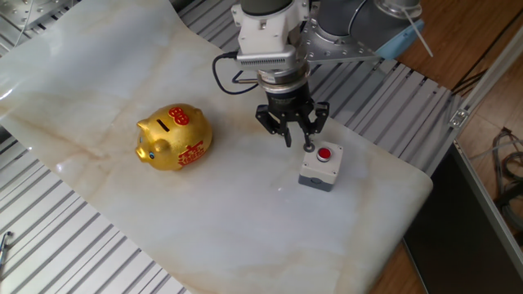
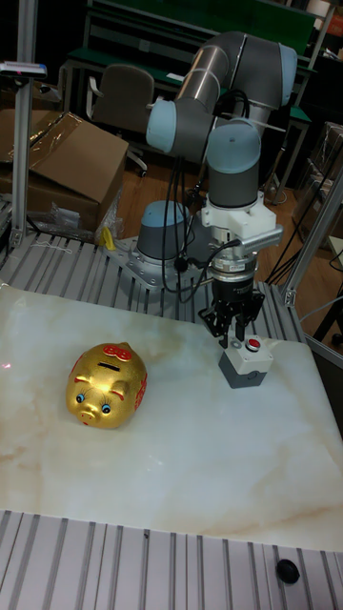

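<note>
My gripper (image 1: 298, 140) points down with its fingers open and a clear gap between the fingers. Its right fingertip (image 1: 310, 140) overlaps a small round metal disc (image 1: 309, 148), seemingly on the left edge of the white-and-grey box (image 1: 327, 168). Whether finger and disc touch, I cannot tell. A red button (image 1: 324, 153) tops that box. In exterior view 3 the gripper (image 2: 234, 339) stands just behind the box (image 2: 246, 363), partly hidden by it. The golden piggy bank (image 1: 175, 137), with a dark slot on its back, stands well to the left.
A marbled sheet (image 1: 221, 220) covers the slatted metal table (image 1: 65, 245), with bare room between piggy bank and box. Behind the gripper rises the arm's base (image 2: 162, 244). In exterior view 3 a round black knob (image 2: 288, 571) sits at the front edge.
</note>
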